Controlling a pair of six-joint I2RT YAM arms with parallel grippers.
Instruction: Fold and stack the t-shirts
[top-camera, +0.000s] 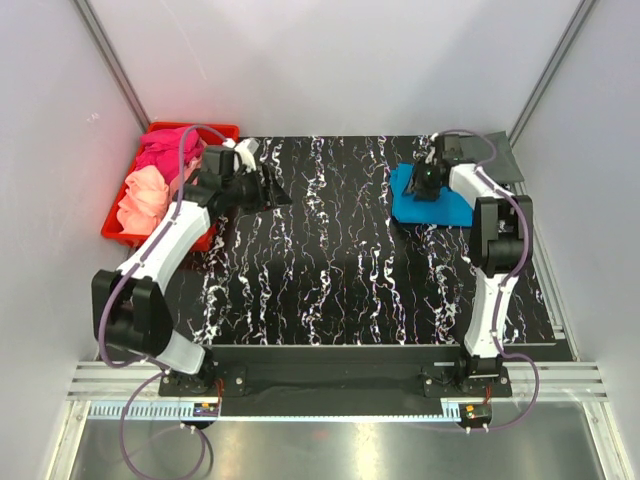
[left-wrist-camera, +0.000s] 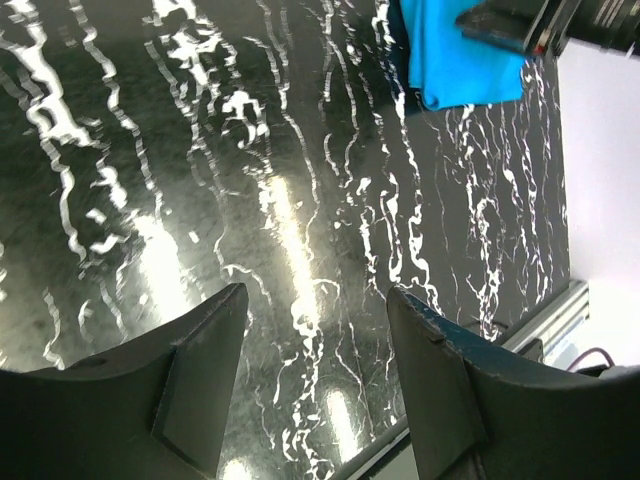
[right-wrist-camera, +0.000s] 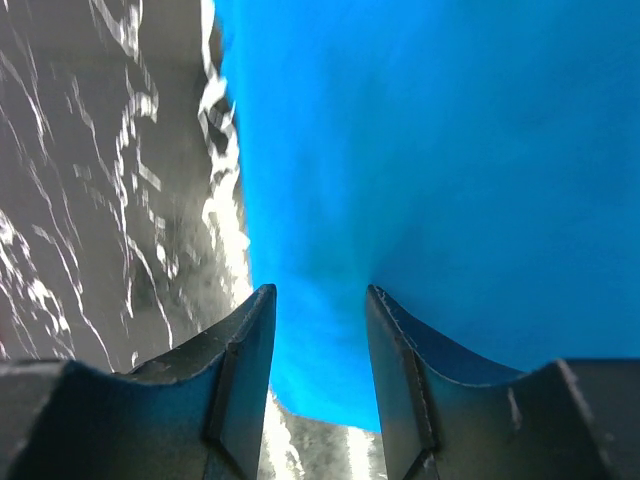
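Observation:
A blue t-shirt (top-camera: 440, 208) lies folded flat at the right of the black table, seen also in the left wrist view (left-wrist-camera: 460, 75). My right gripper is open just over its left part, the cloth filling the view beneath the fingers. On the left, more shirts, pink (top-camera: 165, 152) and salmon (top-camera: 140, 200), lie heaped in a red bin (top-camera: 112, 230). My left gripper (top-camera: 275, 195) hangs open over bare table beside the bin, nothing between its fingers.
A dark grey flat board (top-camera: 500, 155) lies at the back right, partly behind the blue shirt and right arm. The middle and front of the table are clear.

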